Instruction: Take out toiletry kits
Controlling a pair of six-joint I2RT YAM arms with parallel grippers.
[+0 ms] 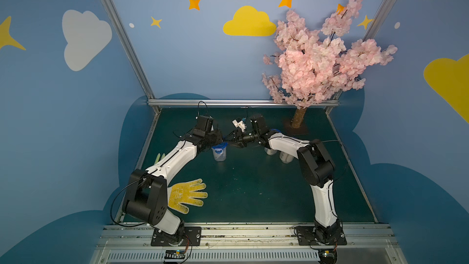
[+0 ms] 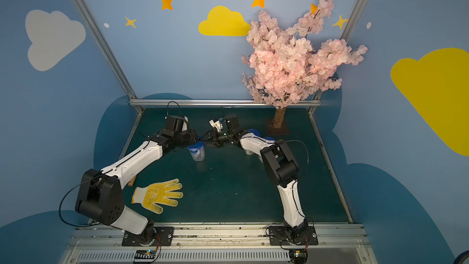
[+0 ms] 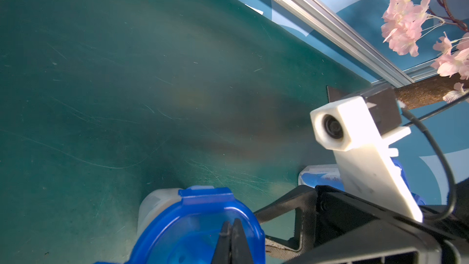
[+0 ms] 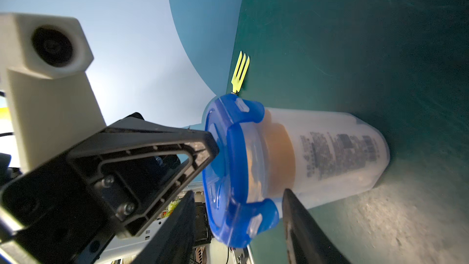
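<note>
A clear canister [image 1: 219,153] with a blue lid [image 3: 205,200] stands upright on the green table, in front of both arms. Through its wall in the right wrist view something tan and a printed label show inside the canister [image 4: 322,151]. My left gripper is shut over the lid, its tips together above the lid's top; nothing shows between them. Around the near side of the lid, my right gripper stands open, one finger on each side of the rim. Whether either gripper touches the lid I cannot tell.
Two more canisters [image 1: 286,157] stand behind the right arm. A yellow glove [image 1: 187,195] lies at the front left, and a yellow fork [image 4: 239,73] sits by the left wall. A tree [image 1: 298,117] is at the back right; the front middle is bare.
</note>
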